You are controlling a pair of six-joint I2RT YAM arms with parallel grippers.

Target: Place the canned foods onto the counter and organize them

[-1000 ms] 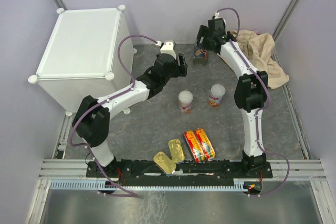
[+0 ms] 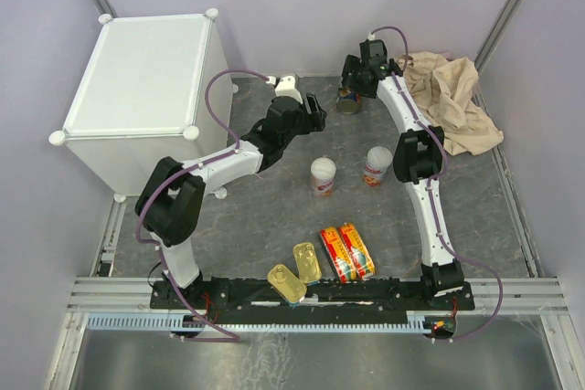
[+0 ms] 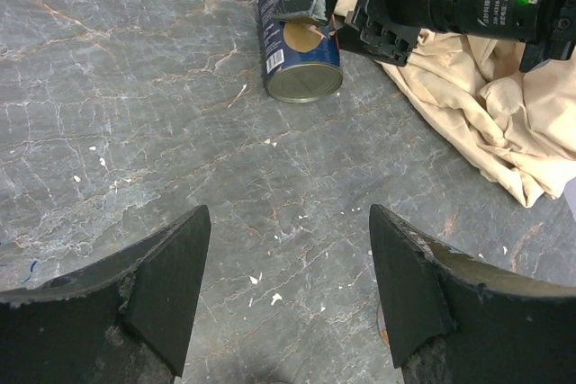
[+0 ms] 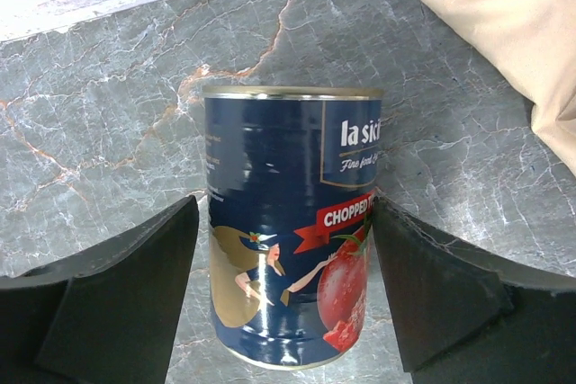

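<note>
A dark blue can of chopped tomatoes (image 4: 288,222) lies on its side on the grey counter (image 2: 274,226) near the back wall. In the right wrist view my right gripper has one finger on each side of it. A narrow gap shows at the left finger (image 4: 171,249), while the right finger reaches the can's edge. The left wrist view shows the can's bare metal end (image 3: 306,83) below the right gripper. My left gripper is open and empty, over bare counter left of the can.
Two white-topped cans (image 2: 323,171) (image 2: 377,163) stand mid-counter. Red-yellow packs (image 2: 347,253) and gold tins (image 2: 297,273) lie near the front. A beige cloth (image 2: 452,102) is bunched at the back right, and a white box (image 2: 137,79) fills the left.
My right gripper has moved down and back to the can, its arm swinging a little left. The left gripper has moved slightly. The can has stayed about in place.
</note>
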